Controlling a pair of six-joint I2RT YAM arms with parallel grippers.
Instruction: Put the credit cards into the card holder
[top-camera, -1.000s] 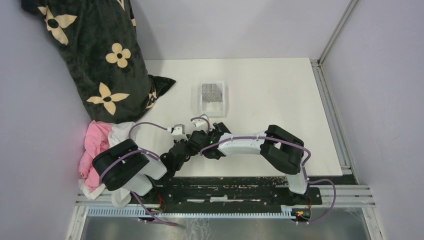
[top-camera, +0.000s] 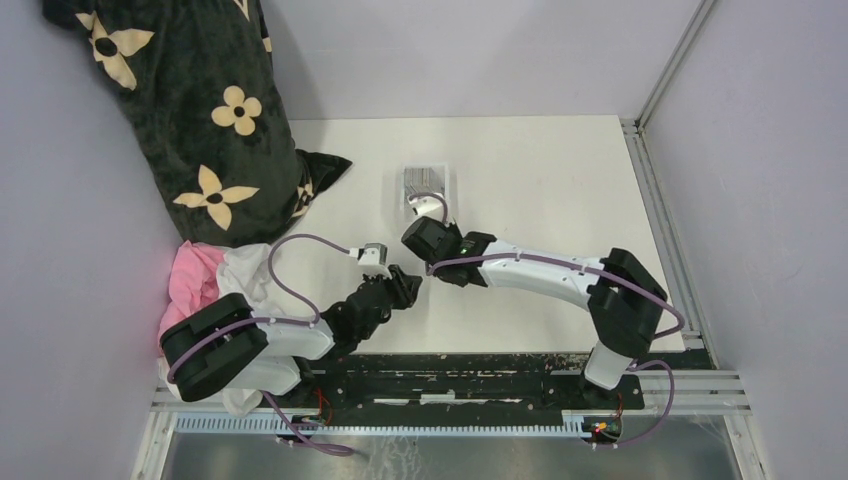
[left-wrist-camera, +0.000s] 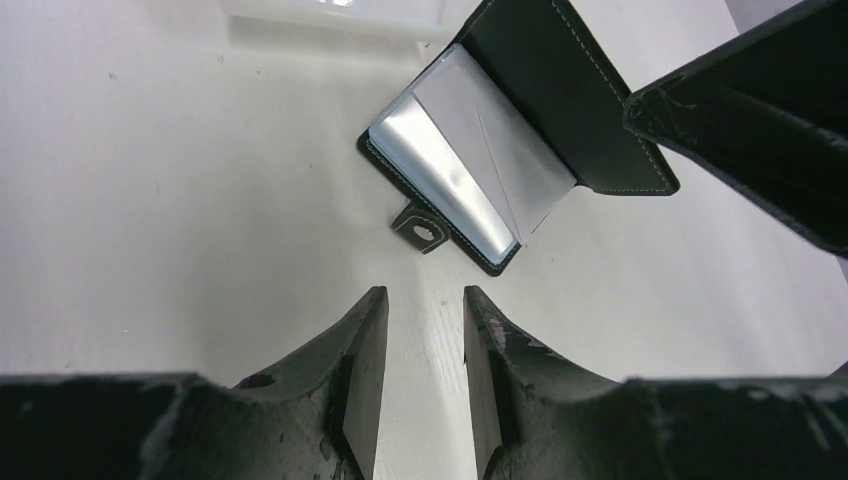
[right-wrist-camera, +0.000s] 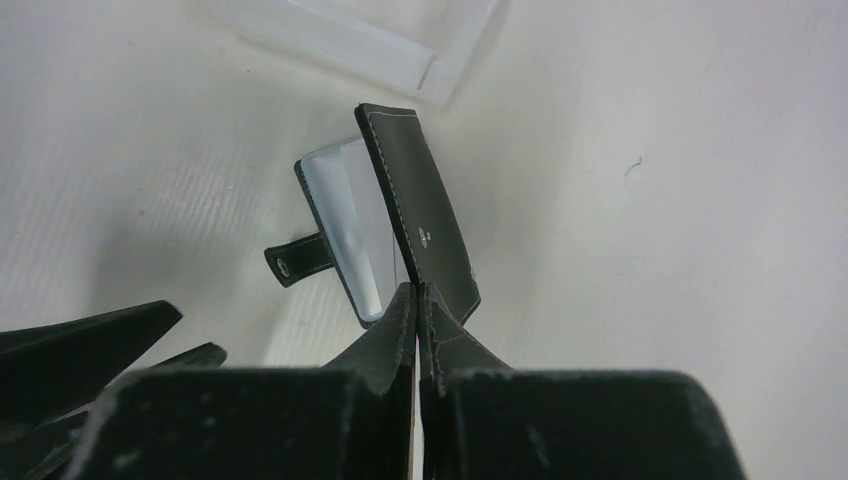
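In the left wrist view the black card holder (left-wrist-camera: 440, 215) lies partly opened, clear sleeves (left-wrist-camera: 480, 140) showing inside and its snap strap (left-wrist-camera: 420, 228) sticking out. My right gripper is shut on the edge of the raised cover (right-wrist-camera: 420, 215), which stands up at an angle. My left gripper is open in front of the holder, with nothing between its fingers. The cards (top-camera: 424, 181) stand in a white tray (top-camera: 449, 185) in the top view. From above, the right arm hides the holder and much of the tray's front.
The right side of the white table (top-camera: 560, 180) is bare. A dark flowered cloth (top-camera: 200, 130) hangs over the left side, with a pink cloth (top-camera: 192, 285) below it. Both grippers are close together near the table's middle.
The snap strap came away from the cover. Both arms shifted rightward in the top view, the right one also toward the tray.
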